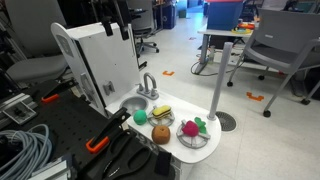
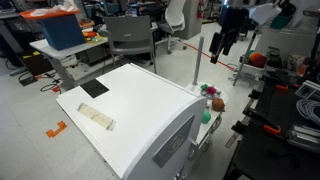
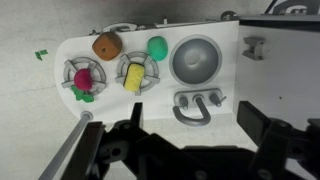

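Note:
My gripper (image 1: 116, 32) hangs in the air above a white toy kitchen counter (image 1: 175, 145), its fingers apart and empty. In the wrist view the gripper has its fingers spread wide near the faucet (image 3: 196, 107). A pink-red toy (image 3: 83, 78) with a green leafy piece (image 3: 82, 94) sits on one grey burner, and a yellow piece (image 3: 134, 76) rests on the other. Beside the burners, close to the counter's edge, are an orange-brown round toy (image 3: 107, 46) and a green one (image 3: 157, 48). The round grey sink (image 3: 198, 62) looks empty.
A tall white cabinet (image 1: 103, 62) stands at the sink end of the counter. A white post (image 1: 220, 78) rises from the other end. Cables (image 1: 25, 150) and clamps lie on the black table (image 1: 72, 125). Chairs stand farther off.

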